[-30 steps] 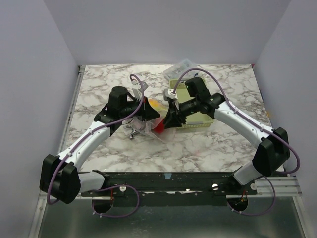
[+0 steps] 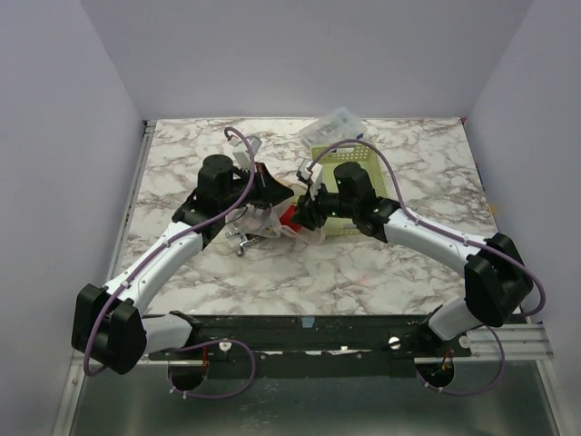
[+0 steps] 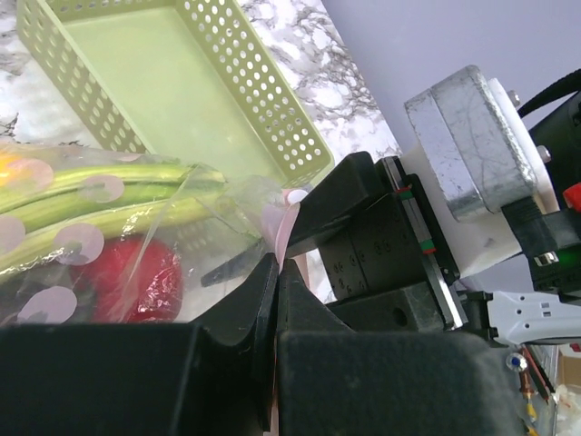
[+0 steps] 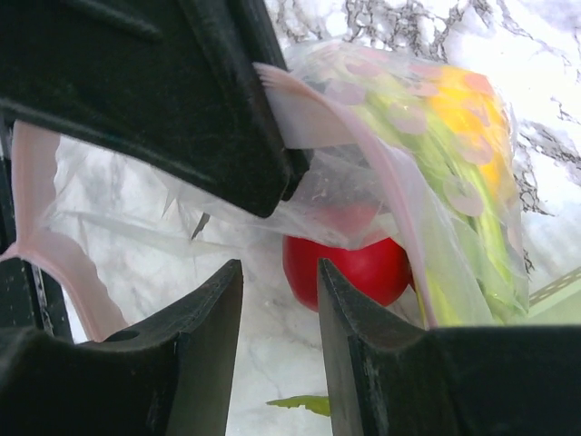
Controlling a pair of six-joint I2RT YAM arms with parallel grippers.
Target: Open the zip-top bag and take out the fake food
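The zip top bag holds a red fake food, green stalks and a yellow piece; in the right wrist view its mouth gapes, showing the red piece [image 4: 345,268]. My left gripper is shut on the bag's pink-edged rim, held up at the upper left of the opening in the top view [image 2: 277,191]. My right gripper is at the opening, fingertips just before the red piece, part open with a narrow gap and nothing clearly between them.
A pale green perforated basket [image 2: 354,159] lies behind at the right, with a clear plastic container [image 2: 331,127] beyond it. Silver metal pieces [image 2: 243,243] lie left of the bag. The front table is clear.
Both arms have shifted slightly: the left wrist back and leftward, the right arm lower and more level over the bag's right side. The red piece stays inside the bag.
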